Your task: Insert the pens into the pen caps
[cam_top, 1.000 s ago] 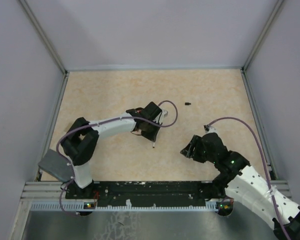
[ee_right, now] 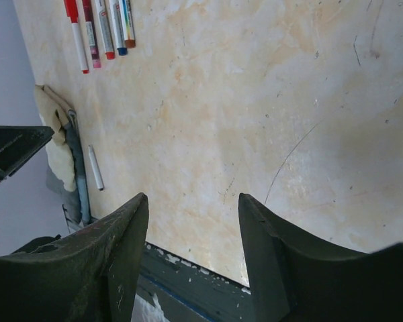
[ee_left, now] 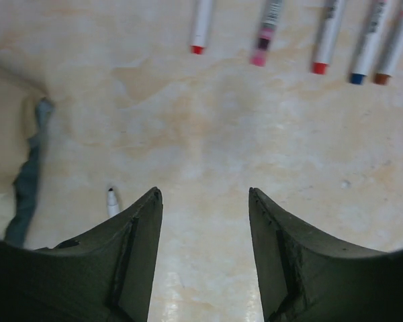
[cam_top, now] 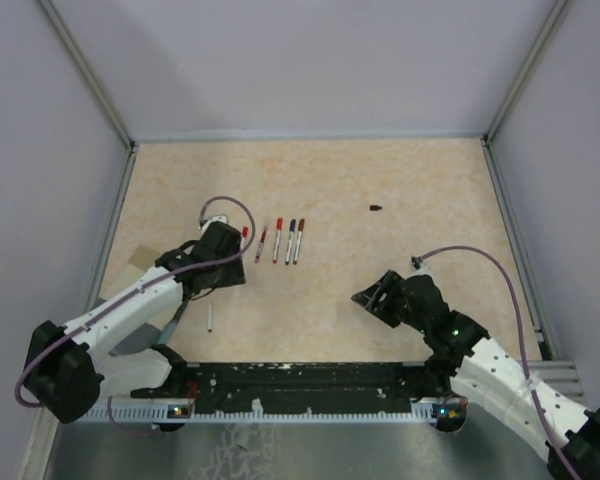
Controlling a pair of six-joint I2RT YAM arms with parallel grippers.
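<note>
In the top view an uncapped white pen [cam_top: 209,317] lies by itself on the table at the left front; in the left wrist view my left finger hides part of this pen [ee_left: 112,202]. A small black cap [cam_top: 375,208] lies at the back right. My left gripper is open and empty over the table, to the right of the loose pen. The right gripper also stands open with nothing between its fingers, above bare table at the front right. It is far from both pen and cap.
Several capped pens lie in a row behind the left gripper, among them a blue-capped pen [cam_top: 290,242] and a brown-capped pen [cam_top: 299,242]. A beige and grey cloth [ee_left: 7,134] borders the left side. The table's middle and right are otherwise clear.
The white pen was between the left fingers; now it lies loose on the table, further left than a second ago. My left gripper has swung left and opened; the right gripper moved slightly left.
</note>
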